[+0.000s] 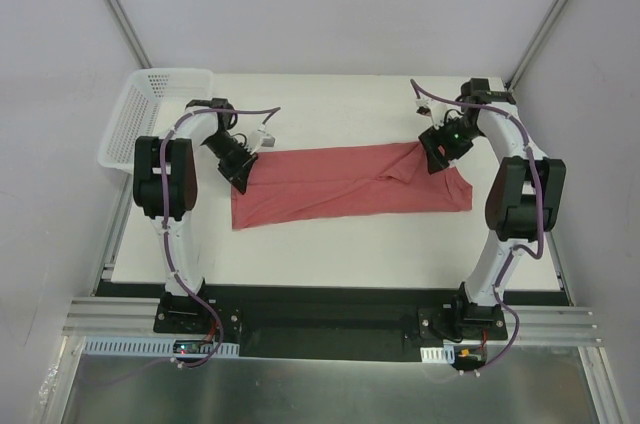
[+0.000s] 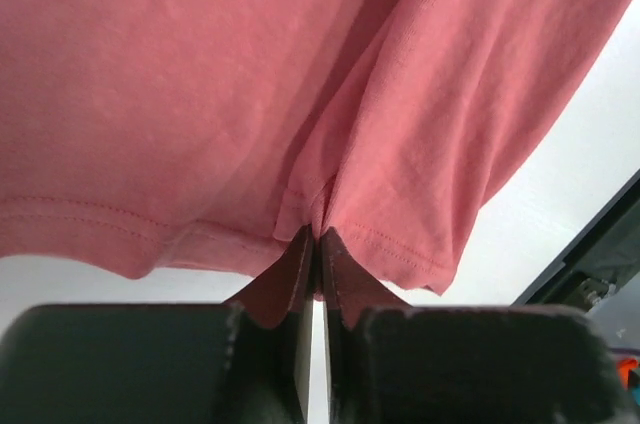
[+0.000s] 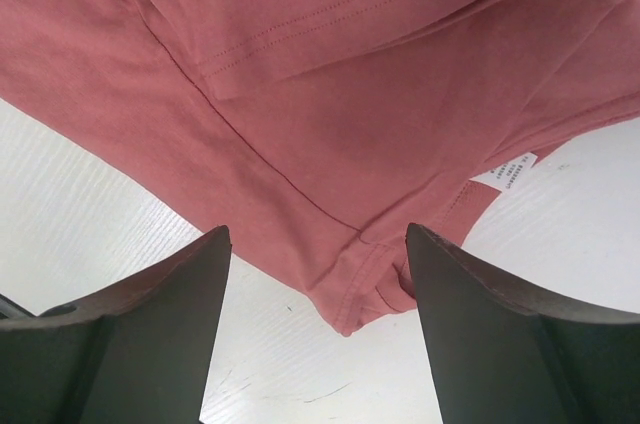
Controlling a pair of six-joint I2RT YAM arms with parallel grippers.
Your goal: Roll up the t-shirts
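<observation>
A red t-shirt (image 1: 330, 179) lies folded lengthwise in a long strip across the white table. At its left end my left gripper (image 1: 240, 184) is down on the cloth. In the left wrist view, the fingertips of the left gripper are together with a ridge of the shirt (image 2: 370, 144) pinched at their tips. Over the shirt's right end is my right gripper (image 1: 436, 159). The right wrist view has the right gripper wide open, its fingers (image 3: 455, 274) apart and the shirt (image 3: 290, 124) beneath, not held.
A white basket (image 1: 120, 129) stands at the back left, behind the left arm. Bare table (image 1: 330, 259) is free in front of the shirt and behind it. A white label (image 3: 506, 172) shows at the shirt's edge.
</observation>
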